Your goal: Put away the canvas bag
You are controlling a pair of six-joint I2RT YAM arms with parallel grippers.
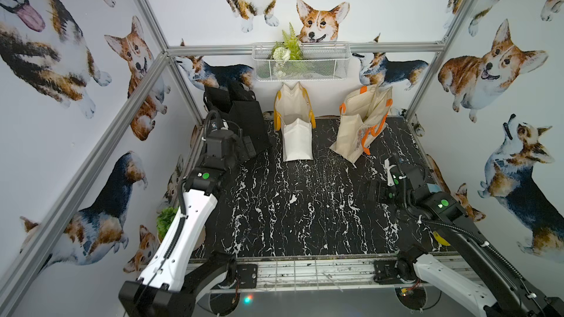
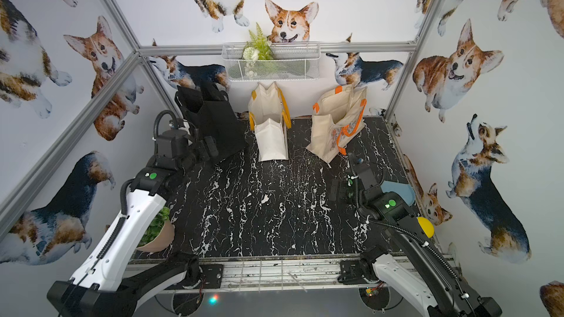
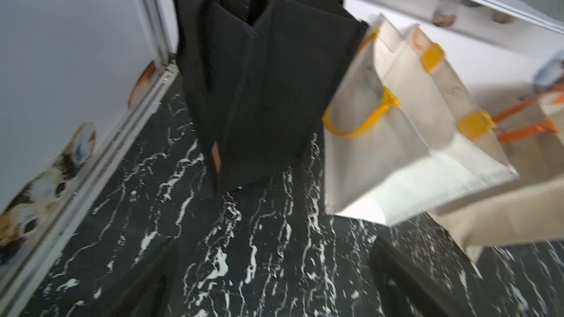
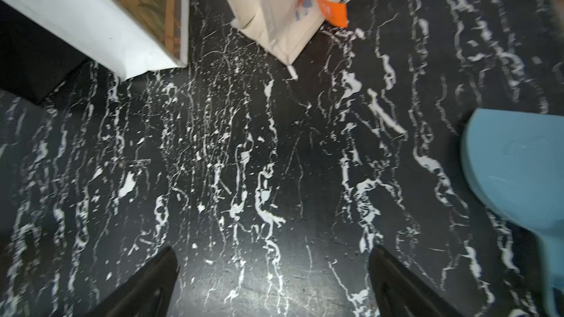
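Three bags stand along the back of the black marble-patterned table: a black bag on the left, a white bag with yellow handles in the middle, and a beige canvas bag with orange handles on the right. My left gripper is open, raised in front of the black bag, with nothing between its fingers. My right gripper is open over bare table, in front of the white and beige bags, nothing between its fingers.
A wire basket with a plant hangs on the back wall. A light-blue object lies at the right, with a yellow one nearer the front. A potted plant stands at the front left. The middle and front of the table are otherwise clear.
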